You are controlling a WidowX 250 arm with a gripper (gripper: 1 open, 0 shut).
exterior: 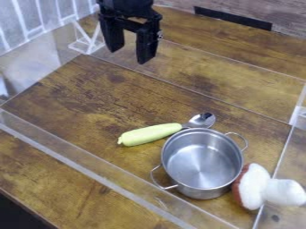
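Observation:
My black gripper [129, 45] hangs high over the wooden surface at the upper middle, its two fingers spread apart and nothing between them. Below it lie a pale yellow-green corn cob [148, 134] and a silver spoon [202, 120]. A steel pot [202, 167] with two handles stands at the lower right, and a red and white object [264, 190] sits beside it.
Clear plastic walls edge the wooden board [72, 103] on the left, front and right. A white rack is at the top left. The left and back of the board are clear.

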